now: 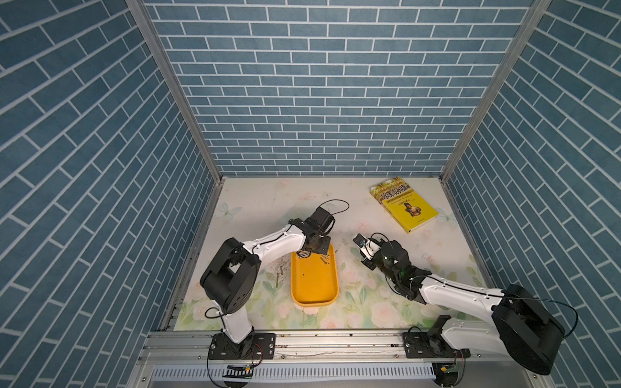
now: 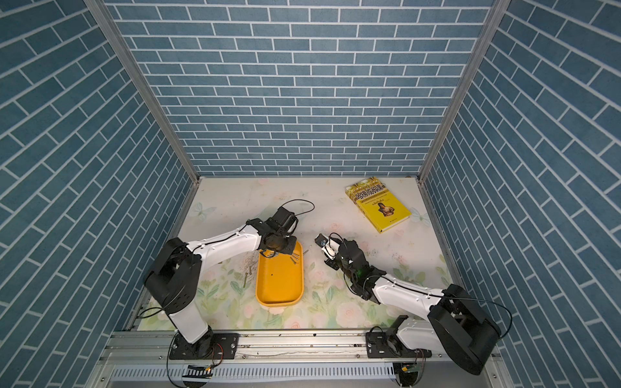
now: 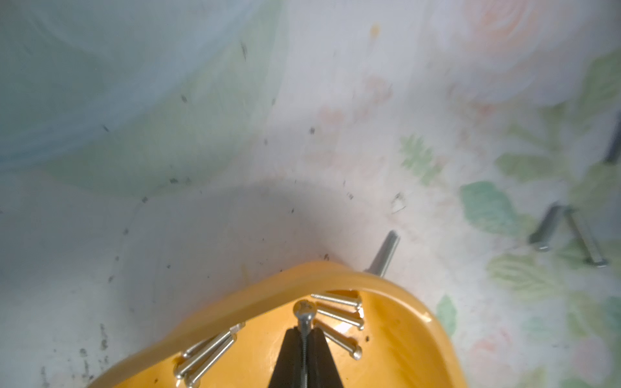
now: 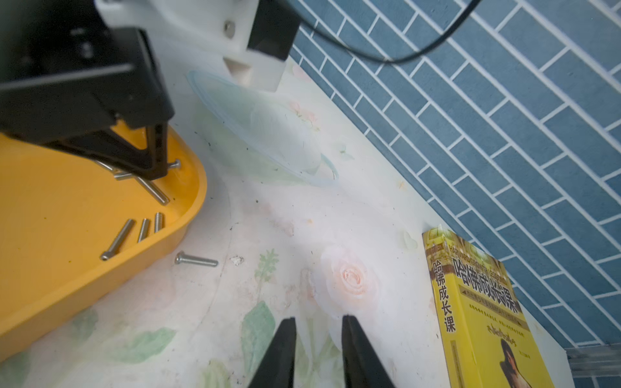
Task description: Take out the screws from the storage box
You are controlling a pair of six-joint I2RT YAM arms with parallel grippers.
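Observation:
In the left wrist view my left gripper is shut on a silver screw point(image 3: 304, 309), whose round head sticks out past the fingertips. This is at the far end of the yellow storage box point(image 1: 315, 284). Several more screws lie inside that end, among them one screw point(image 3: 343, 317) to the right and another screw point(image 3: 210, 355) to the left. Outside, close to the box wall, a single screw point(image 4: 196, 260) rests on the table. My right gripper stands open, its fingers empty, right of the box.
Scattered screws point(image 1: 278, 278) lie on the table left of the box. A yellow book point(image 1: 407, 203) is at the back right. The flowered table point(image 1: 278, 194) is clear at the back, and the near part of the box floor is bare.

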